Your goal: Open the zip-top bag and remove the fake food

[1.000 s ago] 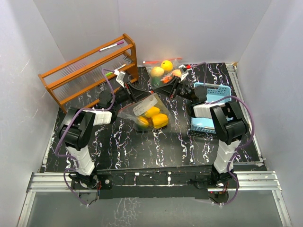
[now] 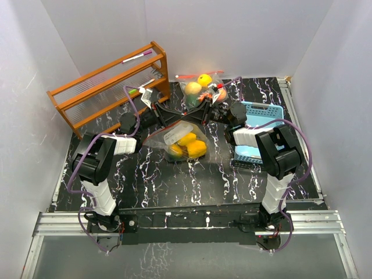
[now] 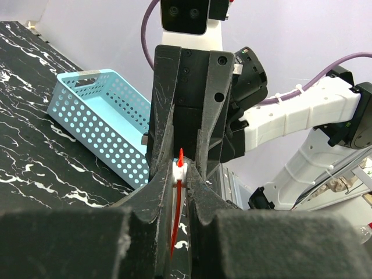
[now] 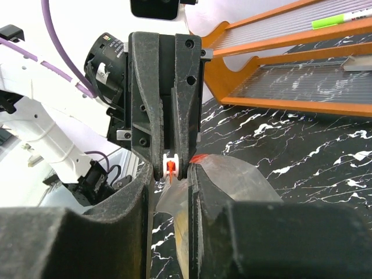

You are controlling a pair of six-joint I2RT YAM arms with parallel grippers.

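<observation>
A zip top bag (image 2: 174, 139) holding yellow fake food (image 2: 195, 148) lies mid-table, its top edge raised between the two grippers. My left gripper (image 2: 179, 114) is shut on the bag's red-and-white zip slider (image 3: 179, 172), seen upright between its fingers in the left wrist view. My right gripper (image 2: 190, 114) has come tip to tip with the left at that slider, its fingers part open around it; in the right wrist view the clear plastic (image 4: 238, 181) hangs just below the slider. Whether the right fingers grip it I cannot tell.
A blue perforated basket stands at the right. A second bag of fake fruit (image 2: 203, 81) lies at the back. A wooden rack (image 2: 107, 64) with markers stands at the back left. The front of the table is clear.
My right gripper has moved left and down, closer to the left gripper's tips at the bag's edge. The left gripper has stayed nearly still.
</observation>
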